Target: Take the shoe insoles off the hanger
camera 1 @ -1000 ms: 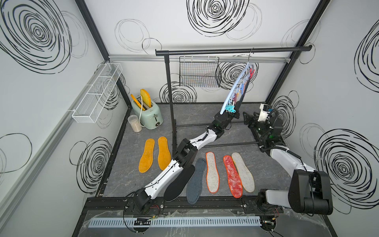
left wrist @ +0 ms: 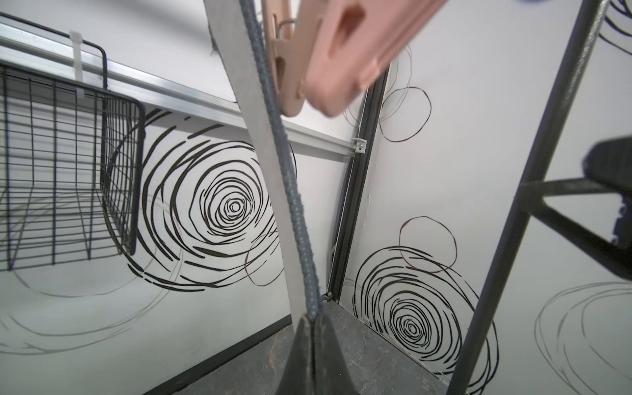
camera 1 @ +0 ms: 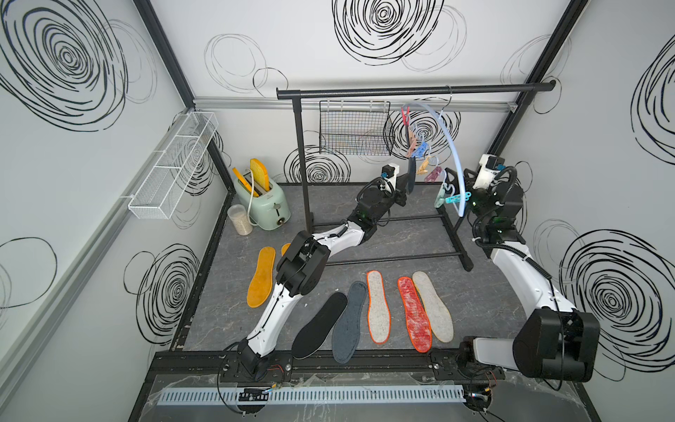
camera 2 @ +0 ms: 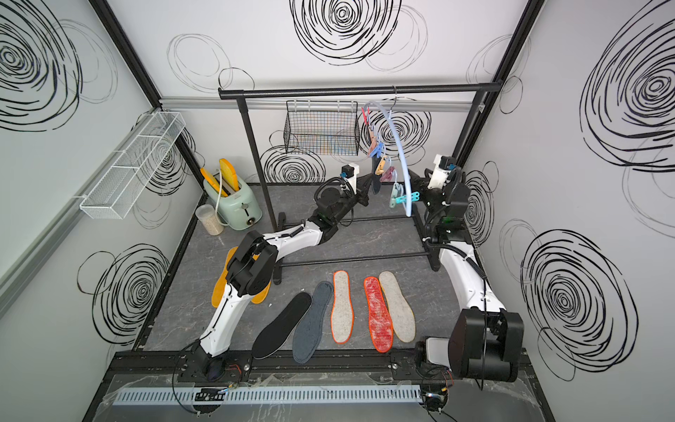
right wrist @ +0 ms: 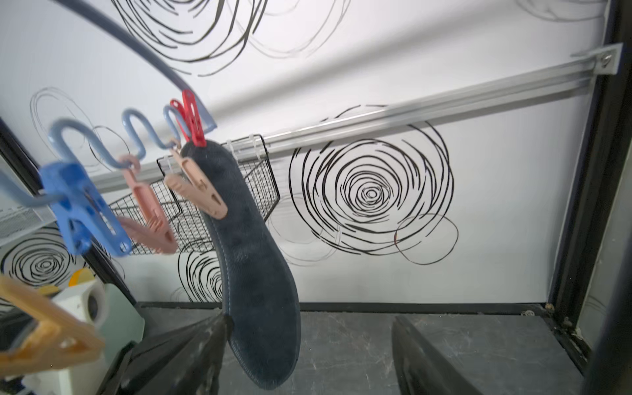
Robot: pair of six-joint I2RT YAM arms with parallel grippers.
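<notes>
A dark grey insole (right wrist: 253, 263) hangs from the light blue hanger (camera 1: 452, 154) on the rack, held by a red clip (right wrist: 193, 118) and beside pink clips (left wrist: 342, 46). My left gripper is shut at the insole's lower end, whose edge runs into its fingertips. My right gripper stands open to the right of the hanger, higher up, facing the insole with nothing between its fingers. Several insoles lie on the table, among them black (camera 1: 319, 325), red (camera 1: 414, 313) and yellow ones (camera 1: 261, 276).
The rack's bar (camera 1: 492, 88) and uprights frame the hanger. A wire basket (camera 1: 355, 126) hangs on the back wall. A green toaster (camera 1: 270, 207) and a cup (camera 1: 240, 220) stand at the back left.
My left gripper has moved left and up, and the hanger has swung round to face more openly. My right arm has risen toward the hanger.
</notes>
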